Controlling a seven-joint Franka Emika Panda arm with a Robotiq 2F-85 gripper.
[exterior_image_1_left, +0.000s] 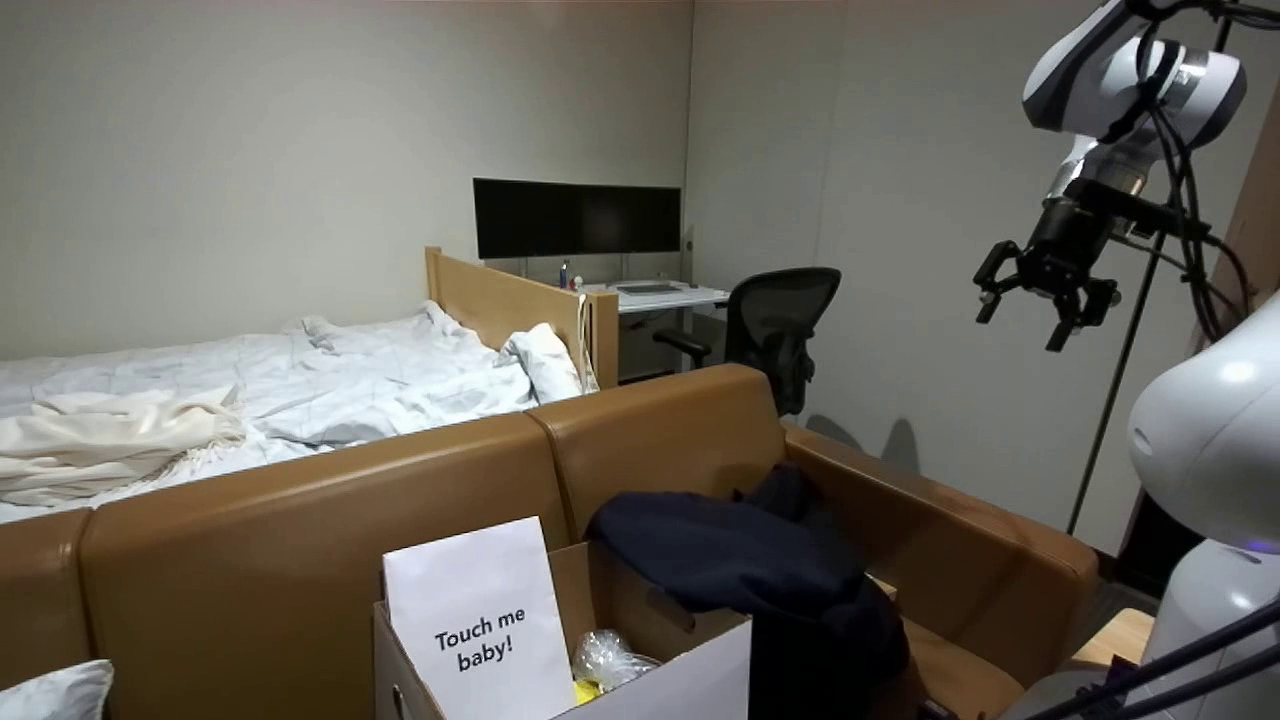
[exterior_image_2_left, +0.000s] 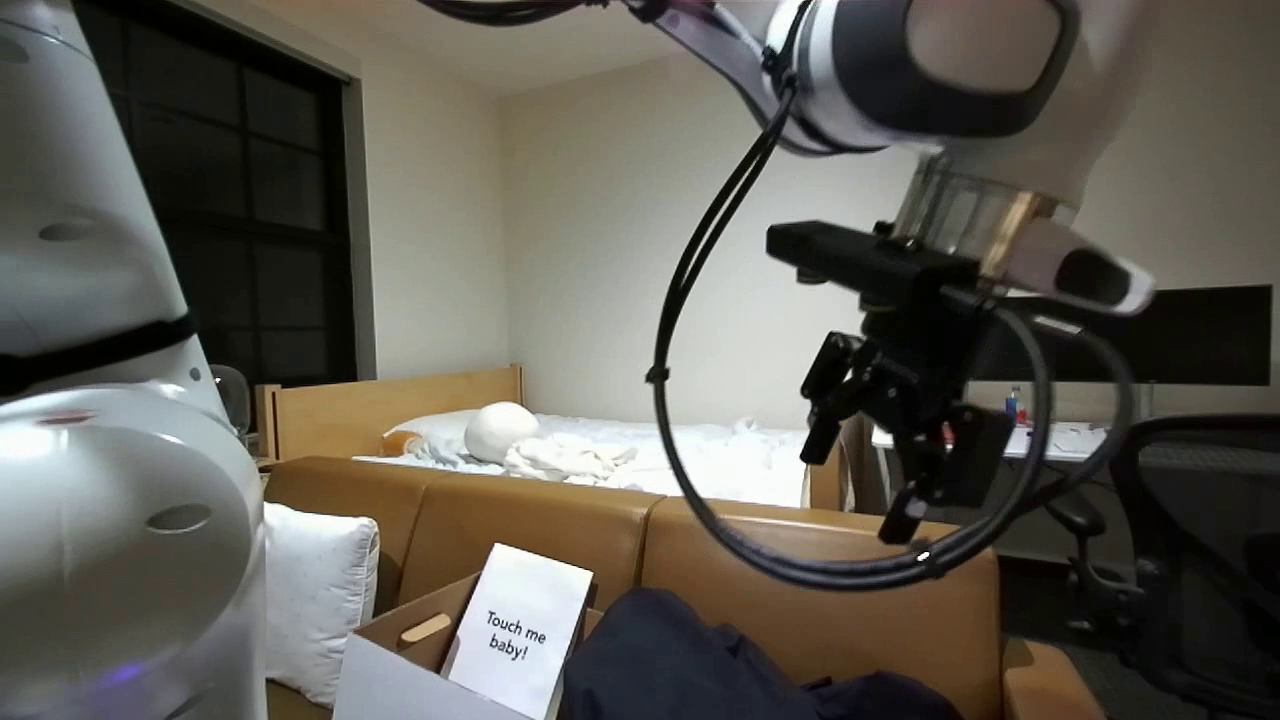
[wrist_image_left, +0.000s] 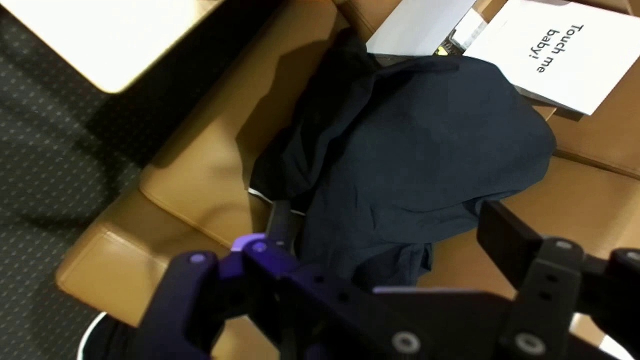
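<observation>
My gripper (exterior_image_1_left: 1020, 330) hangs high above the right end of the sofa, its fingers wide open and nothing between them. The wrist view looks down past the spread fingers (wrist_image_left: 510, 246) onto a dark navy cloth (wrist_image_left: 432, 150), crumpled on the seat well below and not touched. In exterior view 1 the same cloth (exterior_image_1_left: 732, 552) drapes over the edge of a cardboard box (exterior_image_1_left: 408, 666). A white sheet reading "Touch me baby!" (exterior_image_1_left: 480, 618) leans up in that box, beside clear plastic wrap (exterior_image_1_left: 606, 658) and something yellow.
The brown leather sofa (exterior_image_1_left: 324, 564) has a raised back and a right armrest (exterior_image_1_left: 948, 504). Behind it stand a bed (exterior_image_1_left: 360, 372), a desk with monitors (exterior_image_1_left: 576, 216) and an office chair (exterior_image_1_left: 786, 318). Cables loop beside my wrist. Air around the gripper is free.
</observation>
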